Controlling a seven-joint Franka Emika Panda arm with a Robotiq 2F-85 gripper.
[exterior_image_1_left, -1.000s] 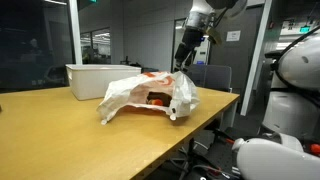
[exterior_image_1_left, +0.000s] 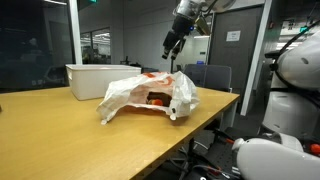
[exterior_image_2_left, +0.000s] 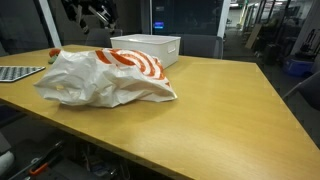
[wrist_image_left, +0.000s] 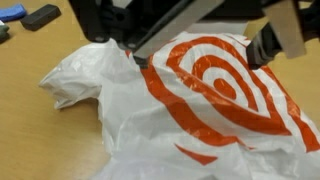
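A crumpled white plastic bag (exterior_image_1_left: 122, 95) with red-orange markings lies on the wooden table, its open side toward exterior view 1. A dark and red object (exterior_image_1_left: 158, 98) shows inside that opening; I cannot tell what it is. From the other side, red stripes run over the bag (exterior_image_2_left: 105, 78). In the wrist view, red rings form a target shape on the bag (wrist_image_left: 170, 110). My gripper (exterior_image_1_left: 172, 58) hangs above the bag, apart from it. Its fingers (wrist_image_left: 160, 28) stand wide open, and nothing is held between them.
Behind the bag stands a white box (exterior_image_2_left: 150, 46). A dark block (wrist_image_left: 40, 18) and a blue item (wrist_image_left: 12, 14) lie on the table beside the bag. At one end is a keyboard (exterior_image_2_left: 15, 73). Much of the table (exterior_image_2_left: 220, 105) is bare.
Between about a second ago and now, my gripper has shifted up and to the left in exterior view 1. The bag appears unmoved.
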